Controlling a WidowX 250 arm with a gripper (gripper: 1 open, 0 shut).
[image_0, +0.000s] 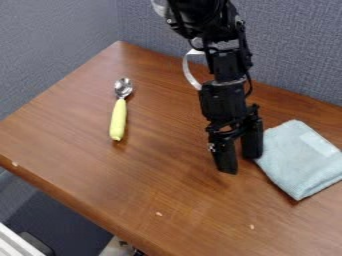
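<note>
My black gripper (238, 152) hangs low over the wooden table (147, 180), its two fingers apart, just left of a folded pale blue cloth (301, 160) on the right. The right finger is at the cloth's left edge; whether it touches cannot be told. I see nothing held between the fingers.
A spoon with a yellow handle (118, 120) lies on the left of the table. Grey panels stand along the back and left. The middle and front of the table are clear.
</note>
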